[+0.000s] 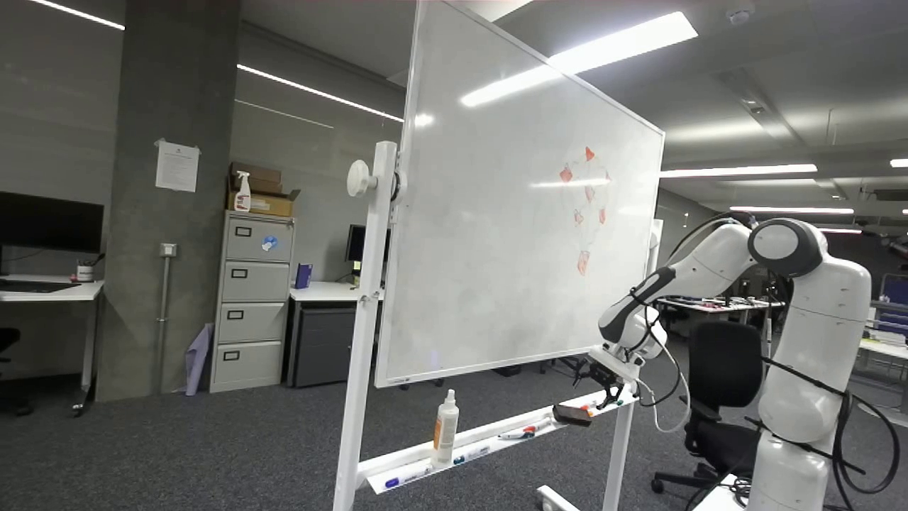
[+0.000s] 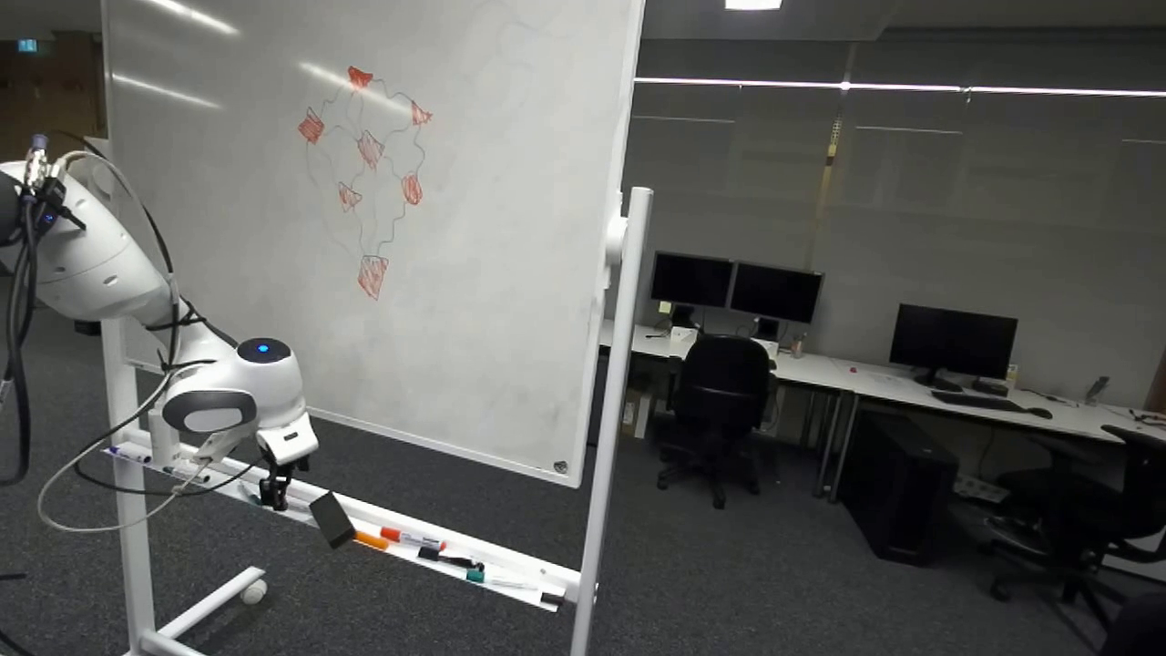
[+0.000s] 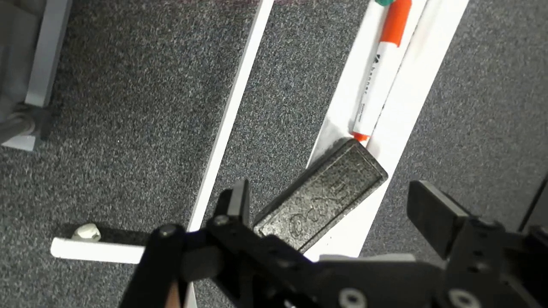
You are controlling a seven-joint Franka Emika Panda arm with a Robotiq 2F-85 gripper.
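Observation:
Wide open, my gripper has nothing held between its fingers; one finger (image 3: 239, 200) shows left and the other right in the wrist view. Below and between them lies a dark whiteboard eraser (image 3: 329, 195), slanted across the white tray (image 3: 354, 233) and overhanging its edge. An orange-red-capped white marker (image 3: 377, 82) rests on the tray just beyond the eraser's upper end. In exterior view 2 the gripper (image 2: 279, 481) stands over the tray, left of the eraser (image 2: 332, 519). The whiteboard (image 1: 511, 255) bears several red hatched shapes (image 1: 583, 262) joined by thin lines.
A spray-type bottle (image 1: 444, 430) stands at the tray's near end in exterior view 1, with several markers (image 2: 413, 539) along the tray. The board's upright post (image 1: 362, 341) bounds that end. Open carpet (image 2: 743, 590) lies below.

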